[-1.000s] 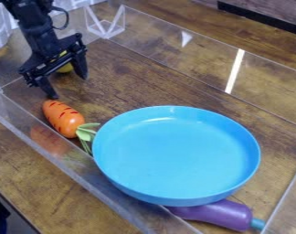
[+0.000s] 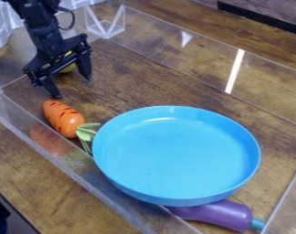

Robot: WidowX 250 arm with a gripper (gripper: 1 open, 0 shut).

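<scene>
My black gripper (image 2: pixel 68 84) hangs low at the upper left with its fingers open, just above and behind an orange toy carrot (image 2: pixel 63 117) with green leaves. A yellowish object (image 2: pixel 68 68) is partly hidden behind the gripper; I cannot tell what it is. A large blue plate (image 2: pixel 176 151) fills the lower right, and a purple eggplant (image 2: pixel 214 216) lies at its near side, partly under the plate's edge in view.
Clear plastic walls edge the wooden work surface (image 2: pixel 163 73). The middle and back of the surface, behind the plate, are free.
My gripper has shifted very slightly since a second ago; the carrot, plate and eggplant are where they were.
</scene>
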